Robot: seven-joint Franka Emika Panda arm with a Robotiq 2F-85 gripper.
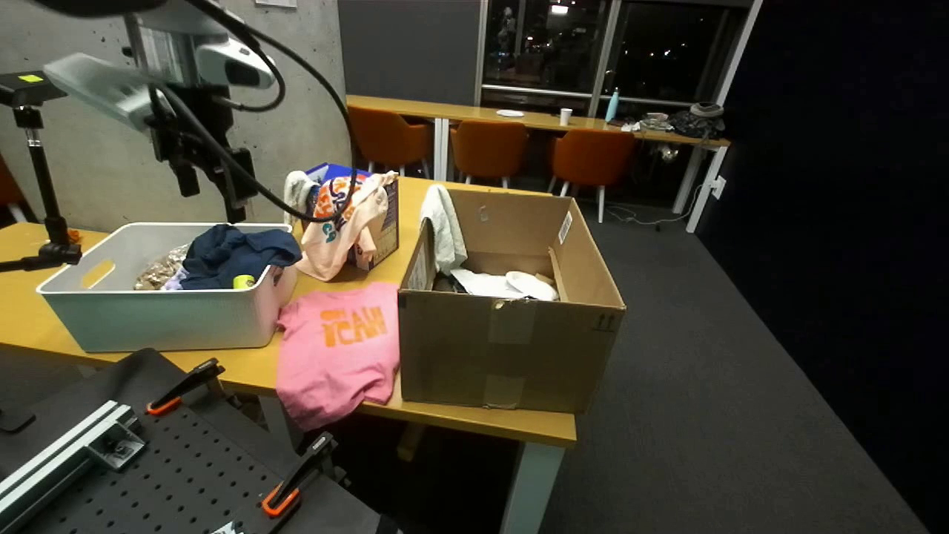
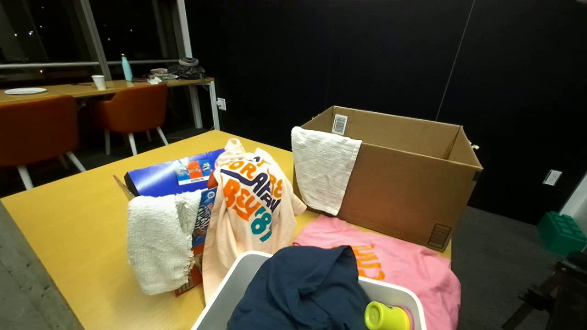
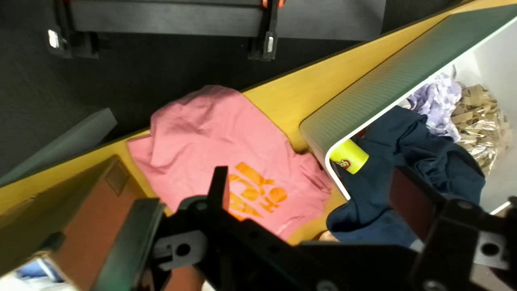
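Observation:
My gripper is open, its fingers wide apart and nothing between them. Exterior view 1 has the gripper (image 1: 212, 196) above the right part of a white bin (image 1: 169, 322). A navy cloth (image 2: 300, 288) is heaped in that bin and hangs over its rim, with a yellow can (image 3: 349, 156) beside it. On the table, between the bin and a cardboard box (image 1: 507, 351), a pink shirt (image 3: 208, 136) with orange print lies spread out. A peach shirt (image 2: 247, 192) with coloured lettering drapes over a blue carton (image 2: 159, 177).
White cloths hang on the carton (image 2: 159, 242) and over the cardboard box's side (image 2: 324, 167). Shredded paper (image 3: 480, 121) fills part of the bin. A black perforated board (image 1: 178, 472) with clamps stands in front of the table. Bare tabletop (image 2: 71, 220) shows at the far left in exterior view 2.

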